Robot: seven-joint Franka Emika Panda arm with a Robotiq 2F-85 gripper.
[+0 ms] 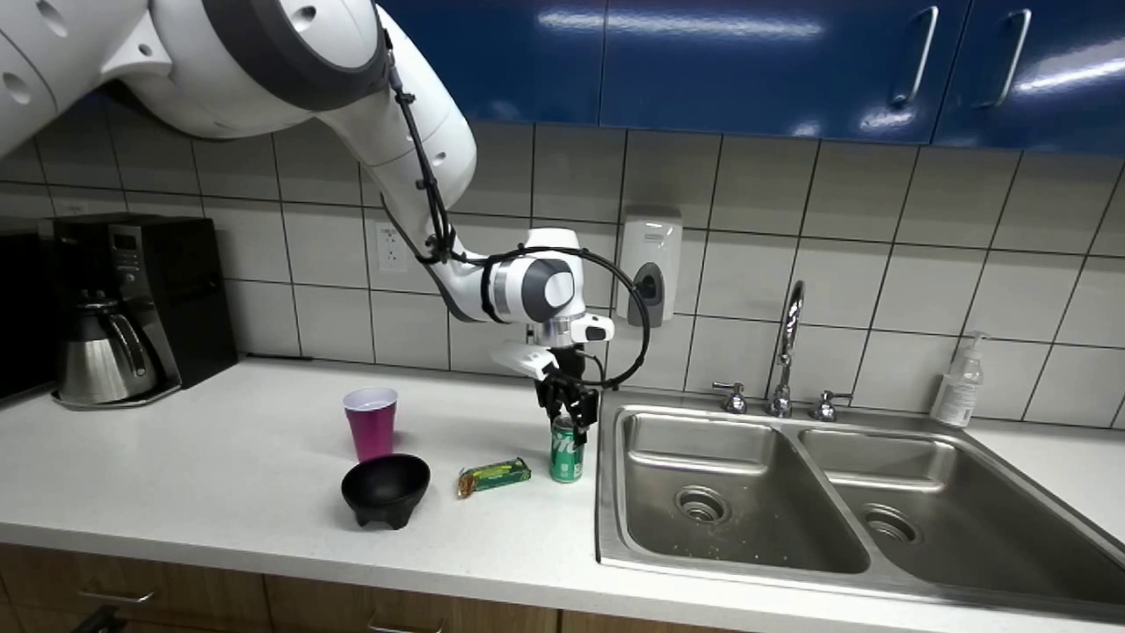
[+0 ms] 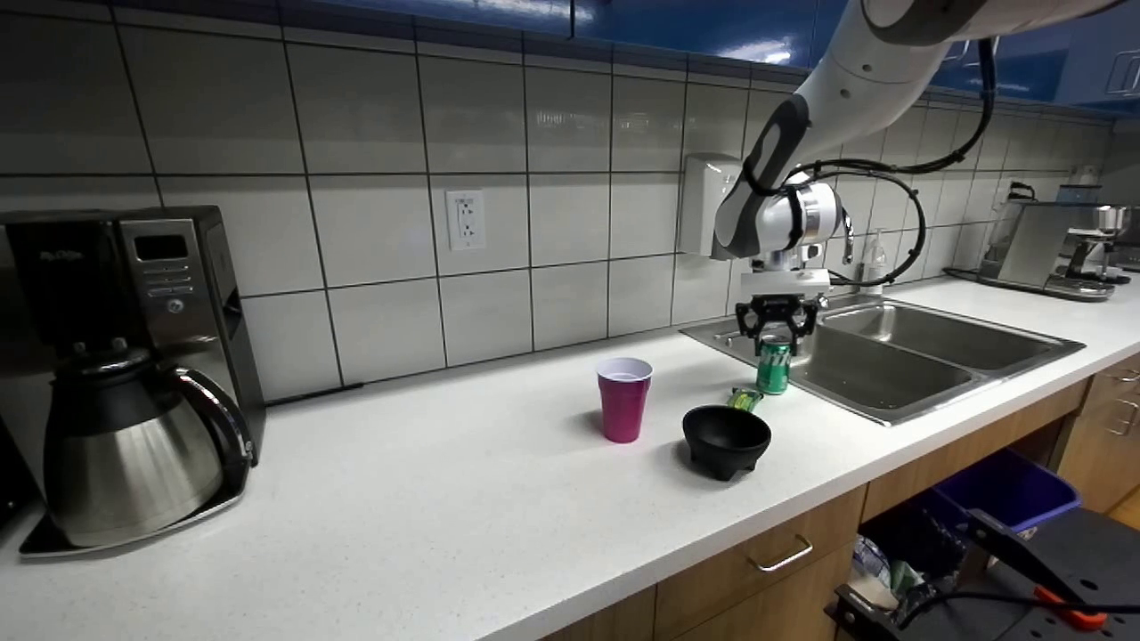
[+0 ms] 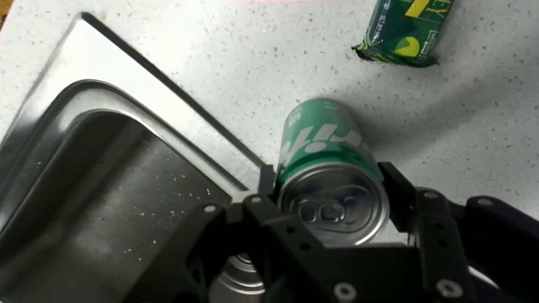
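A green soda can (image 1: pixel 566 454) stands upright on the white counter, just left of the sink. My gripper is shut on the can near its top, one finger on each side, as the wrist view shows. The can's silver lid and pull tab face the wrist camera. From the second exterior view, the can (image 2: pixel 774 367) appears below the gripper's black fingers, its base at counter level. Left of it lies a green wrapped bar (image 1: pixel 495 476), apart from the can.
A black bowl (image 1: pixel 386 491) and a magenta cup (image 1: pixel 371 424) stand farther left. The steel double sink (image 1: pixel 614 506) begins right beside the can. A coffee maker (image 1: pixel 174 290) occupies the far left. Between it and the cup, the counter is clear.
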